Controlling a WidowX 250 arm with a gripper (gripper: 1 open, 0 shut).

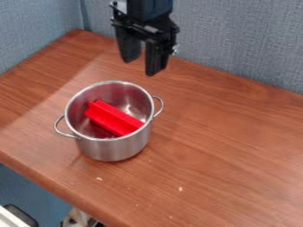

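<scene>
A steel pot (112,146) with two wire handles stands on the left part of the wooden table, a long red block (112,118) lying inside it. My gripper (144,58), dark and open, hangs in the air above and behind the pot, at the top centre of the camera view. Nothing shows between its fingers.
The wooden table (225,160) is bare to the right of the pot and behind it. Grey padded walls (249,44) stand along the back and left. The table's near left edge runs below the pot.
</scene>
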